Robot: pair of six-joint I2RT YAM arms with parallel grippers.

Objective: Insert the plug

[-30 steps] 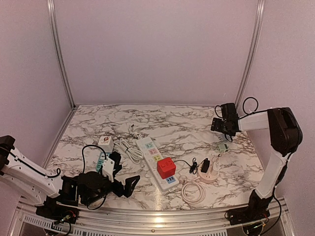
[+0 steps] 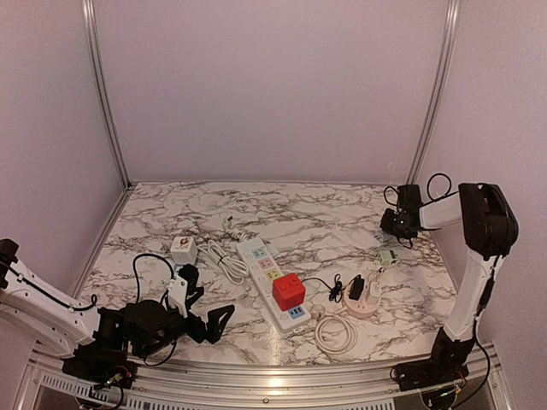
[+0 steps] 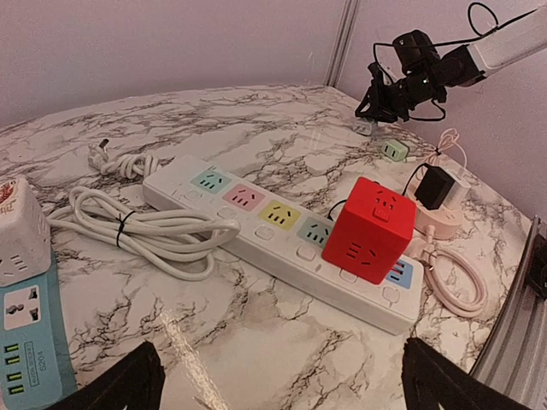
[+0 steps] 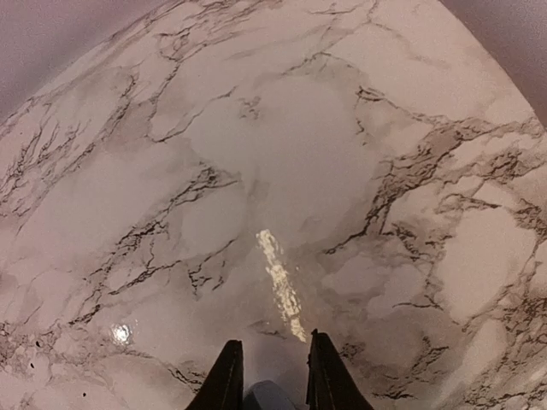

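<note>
My left gripper [image 2: 206, 323] stands open at the front left, facing a long white power strip [image 3: 273, 239] with coloured sockets and a red cube socket [image 3: 370, 229] on it. My right gripper is low over the back right of the table [image 4: 282, 154], its fingers part apart, with a grey rounded object [image 4: 269, 395] partly visible at the bottom between them; whether it is held I cannot tell. A small pale green block [image 2: 386, 256] lies in front of that gripper. A black plug adapter [image 3: 434, 185] sits on a round pinkish socket unit [image 2: 363, 299].
White coiled cables [image 2: 224, 260] lie left of the strip, beside a white cube [image 3: 17, 231] and a blue socket strip [image 3: 30, 342]. A pink cable coil [image 2: 335, 335] lies at the front. The back middle of the table is clear.
My right gripper has moved down, to the right and slightly toward the back. The left arm has shifted a little leftward.
</note>
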